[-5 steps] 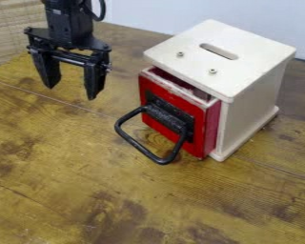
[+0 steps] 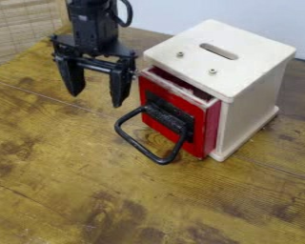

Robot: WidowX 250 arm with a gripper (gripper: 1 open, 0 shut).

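A white wooden box [image 2: 246,103] with a slot in its top stands at the right, its red front panel [image 2: 201,143] turned toward the viewer. A black handle [image 2: 138,146] sticks out from the panel, low over the table. My black gripper [image 2: 98,79] hangs at the upper left, left of the box, with its fingers apart and nothing between them.
The wooden table [image 2: 79,191] is clear in front of and left of the box. A white wall [image 2: 270,29] stands behind, and a bamboo mat [image 2: 18,29] is at the upper left.
Over the last second my gripper has moved right, toward the box. The box and its handle look unchanged.
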